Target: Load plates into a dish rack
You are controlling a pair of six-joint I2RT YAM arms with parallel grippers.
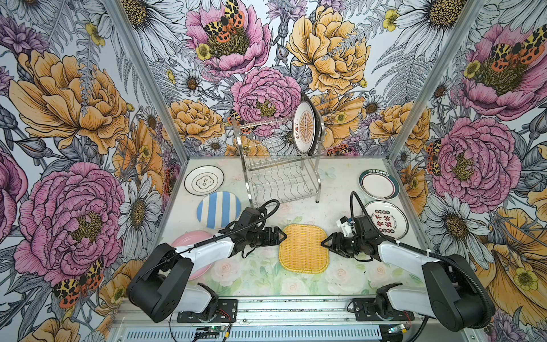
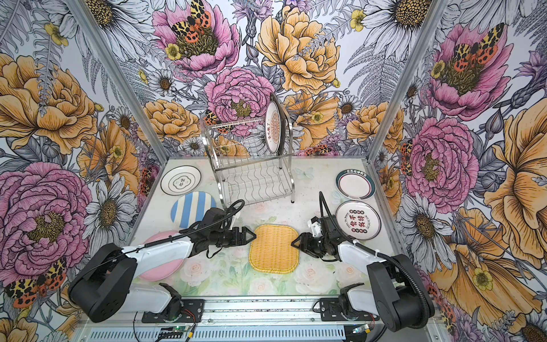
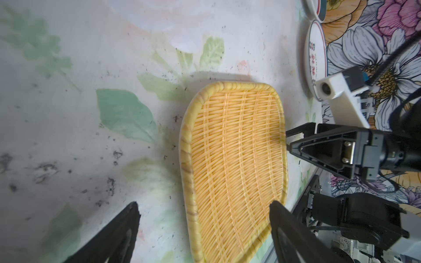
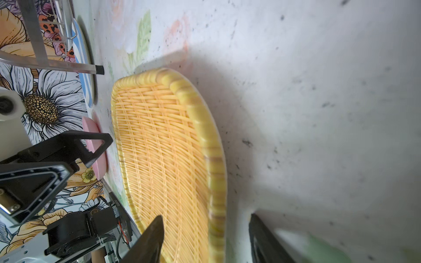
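A yellow woven plate [image 1: 303, 249] lies flat at the front centre of the table. At its left edge my left gripper [image 1: 282, 235] stands open; the left wrist view shows its fingers [image 3: 122, 228] spread to either side of the woven rim. Facing it from the right edge, my right gripper is open too, with the rim between its parted fingertips. Neither gripper visibly grips the plate. The metal dish rack [image 1: 282, 182] stands at the back, with a patterned oval plate [image 1: 306, 128] upright at the right of its upper tier; its lower tier is empty.
On the left lie a white plate [image 1: 204, 180], a blue-striped plate [image 1: 218, 209] and a pink plate [image 2: 162, 268] partly under the left arm. A dark-rimmed plate [image 1: 379, 185] and a red-lettered plate [image 1: 388, 220] lie right. Between rack and woven plate, the table is clear.
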